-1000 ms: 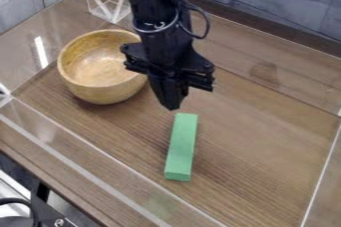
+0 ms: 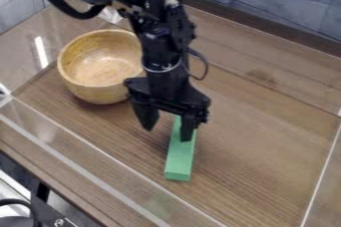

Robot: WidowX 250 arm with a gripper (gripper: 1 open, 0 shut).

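My black gripper is low over the table, its fingers open, the right one over the upper end of a green bar that lies lengthwise on the wooden table and the left one off to the bar's left. The gripper hides the bar's top end. Whether the fingertips touch the bar I cannot tell.
A tan bowl sits at the left, close beside the arm. The right side of the table is clear. A wall runs along the back.
My gripper has come down and forward from above the table to the upper end of the green bar. The bar and bowl look unmoved.
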